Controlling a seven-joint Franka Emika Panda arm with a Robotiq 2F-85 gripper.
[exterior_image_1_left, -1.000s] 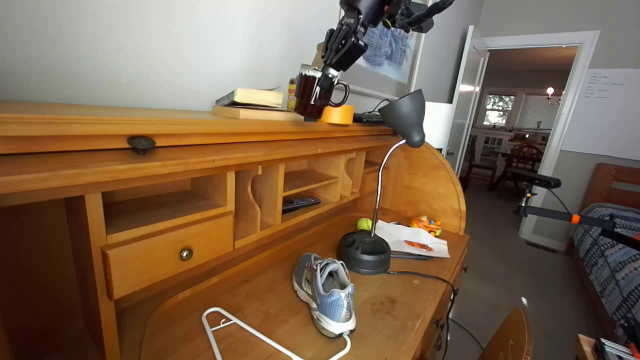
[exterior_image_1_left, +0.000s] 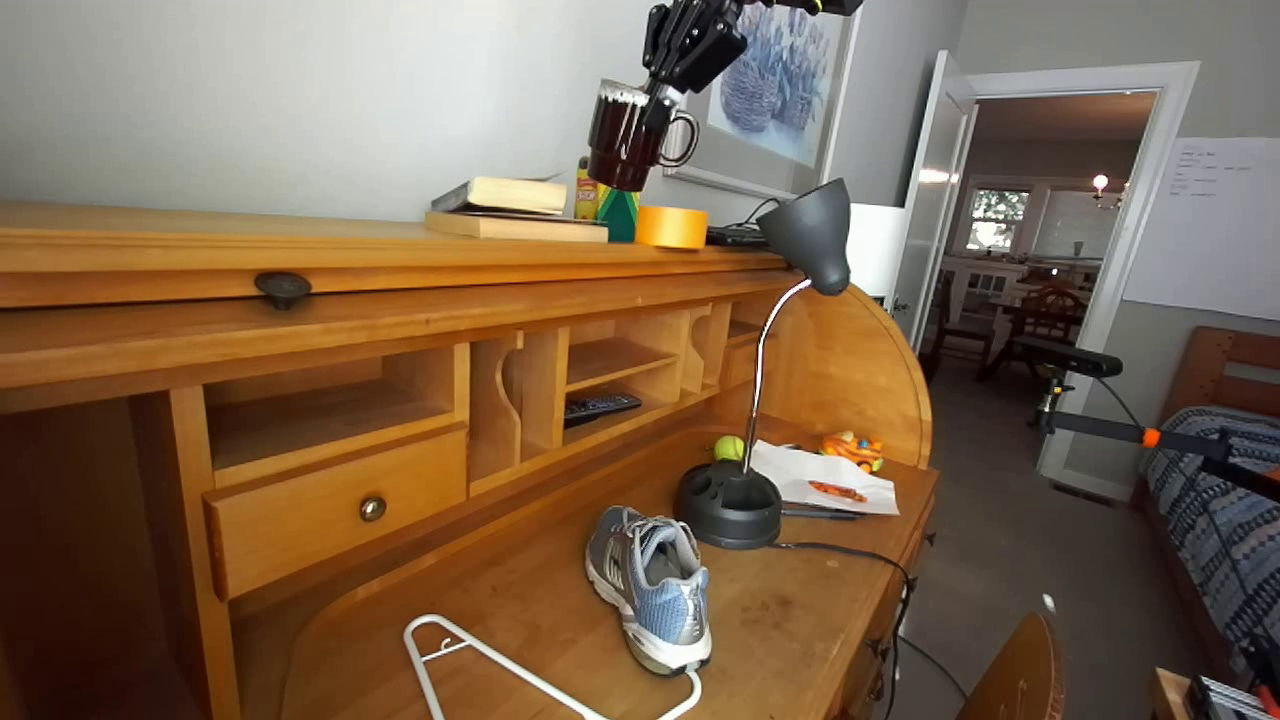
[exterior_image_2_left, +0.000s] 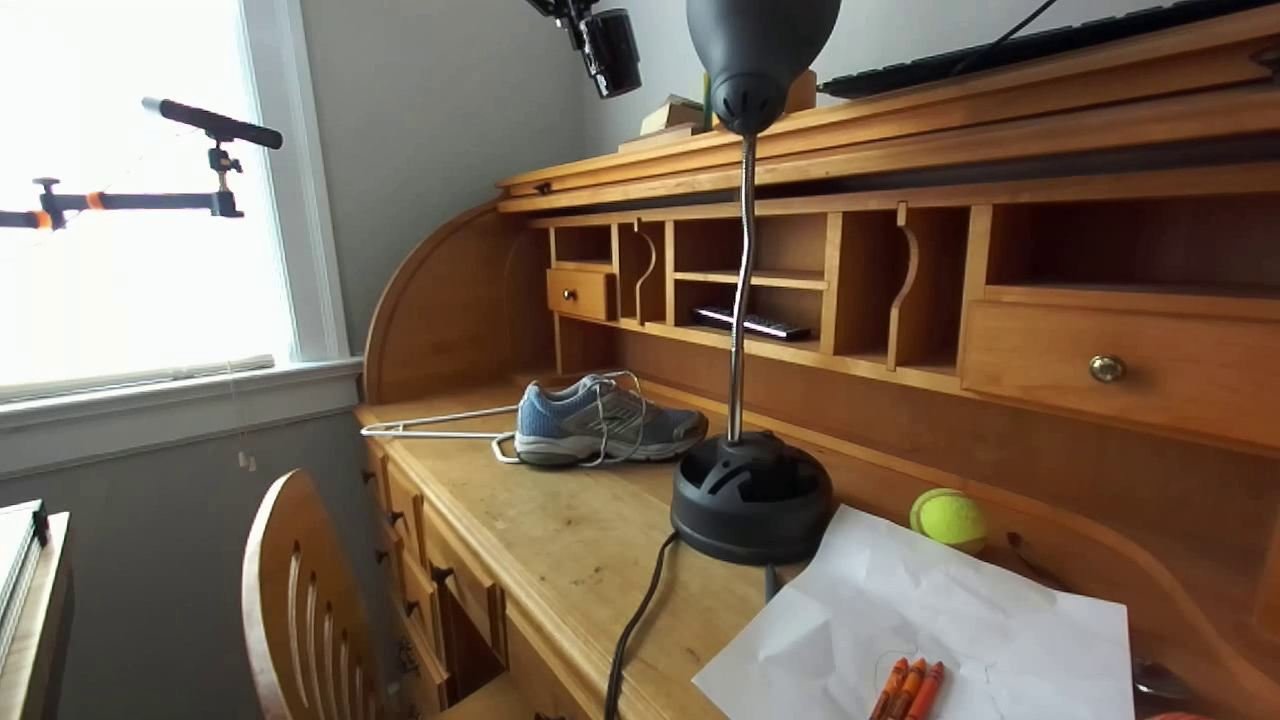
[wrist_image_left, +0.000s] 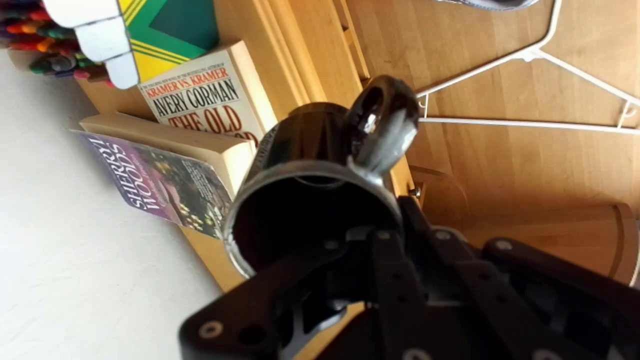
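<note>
A dark brown glossy mug (exterior_image_1_left: 623, 140) hangs in the air above the desk's top shelf, slightly tilted, with its handle to the right in exterior view 1. My gripper (exterior_image_1_left: 661, 106) is shut on the mug's rim and wall. In the wrist view the mug (wrist_image_left: 306, 141) has its mouth toward the camera, and one finger of the gripper reaches inside while another lies outside the wall. The mug's inside is too dark to make out. From exterior view 2, the mug (exterior_image_2_left: 609, 54) shows near the top edge, clear of the shelf.
Below on the top shelf (exterior_image_1_left: 396, 254) lie books (exterior_image_1_left: 516, 196), a crayon box (exterior_image_1_left: 619, 214) and an orange tape roll (exterior_image_1_left: 671, 227). A black lamp (exterior_image_1_left: 811, 236) rises to the right. Lower down, the desktop holds a shoe (exterior_image_1_left: 654, 588) and a white hanger (exterior_image_1_left: 516, 664).
The mug and my gripper have risen off the shelf's level, so the green part of the crayon box now shows beneath the mug. Objects on the desk have stayed put.
</note>
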